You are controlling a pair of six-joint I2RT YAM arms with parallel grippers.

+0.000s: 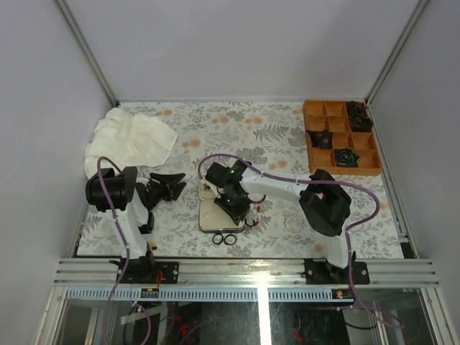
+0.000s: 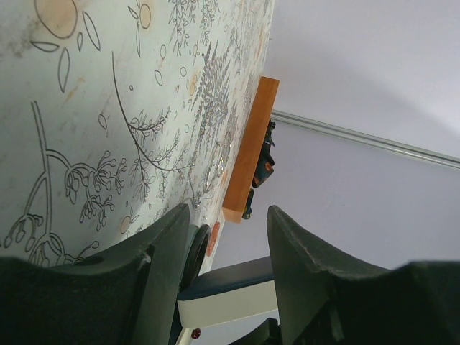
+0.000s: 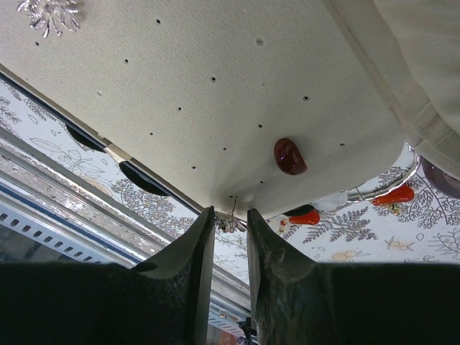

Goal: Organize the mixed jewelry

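In the right wrist view my right gripper is shut on a small silvery earring (image 3: 227, 225), whose thin pin points up over the cream padded panel of the jewelry box (image 3: 165, 65). Small holes dot that panel. A dark red stud (image 3: 290, 156) sits on it, and a spiky silver earring (image 3: 52, 14) is at its upper left. From above, the box (image 1: 208, 214) lies partly under the right arm. Well to its left, my left gripper (image 1: 182, 185) stands open above the table, with nothing held between its fingers.
A wooden compartment tray (image 1: 327, 109) holding dark items stands at the back right. A white cloth (image 1: 129, 140) covers the back left. Two black rings (image 1: 230, 239) lie at the box's front edge. Right of the box is a charm (image 3: 394, 195) with red pieces. The table's back middle is clear.
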